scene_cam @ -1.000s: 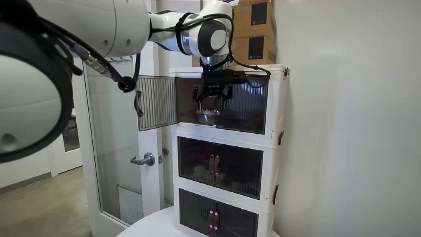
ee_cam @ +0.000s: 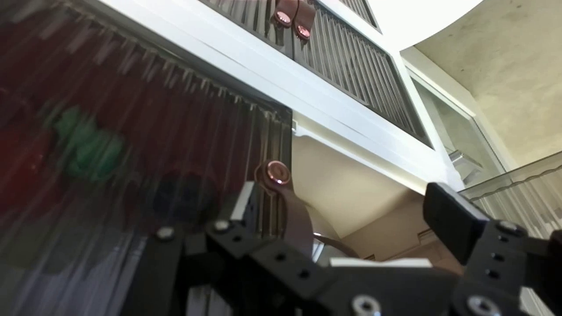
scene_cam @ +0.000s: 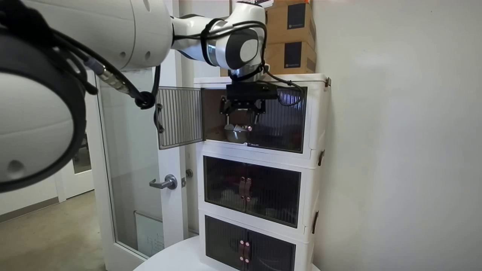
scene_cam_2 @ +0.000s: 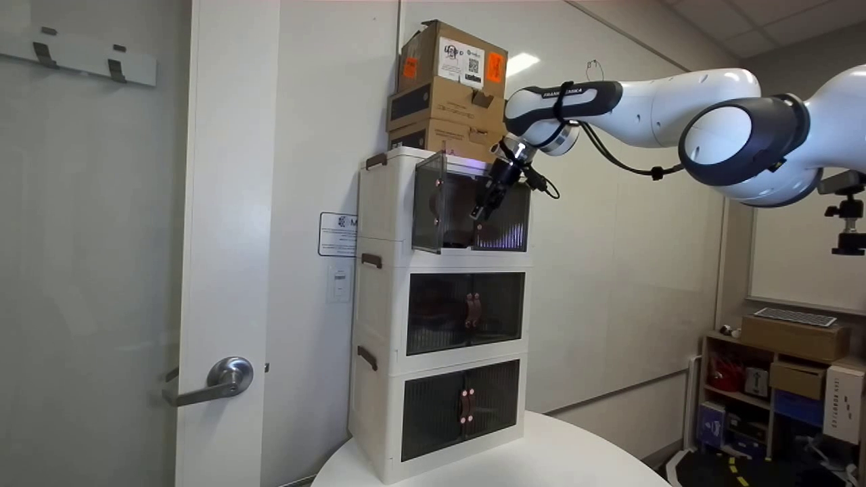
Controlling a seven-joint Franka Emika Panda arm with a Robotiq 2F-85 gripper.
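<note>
In exterior view 1 my gripper [scene_cam: 242, 121] points down in front of the top compartment of a white cabinet [scene_cam: 318, 117]. Its fingers stand wide apart. The left door [scene_cam: 180, 117] of that compartment is swung out; the dark ribbed right door [scene_cam: 282, 119] is closed. A bowl [scene_cam: 236, 136] with pale contents sits inside, low behind the fingers. In the wrist view the right door's brown strap handle [ee_cam: 297, 224] appears between the spread fingers, with no visible grip on it. Whether either finger touches the door cannot be told.
Two lower compartments have closed doors, the middle pair [scene_cam_2: 465, 312] and the bottom pair [scene_cam_2: 460, 410]. Cardboard boxes [scene_cam_2: 446, 101] are stacked on top. The cabinet stands on a white round table [scene_cam_2: 568, 454]. A room door [scene_cam: 174, 216] is behind at the left.
The black wrist mount has shifted slightly left in exterior view 1. The fingers look equally spread. The doors and bowl have not visibly moved.
</note>
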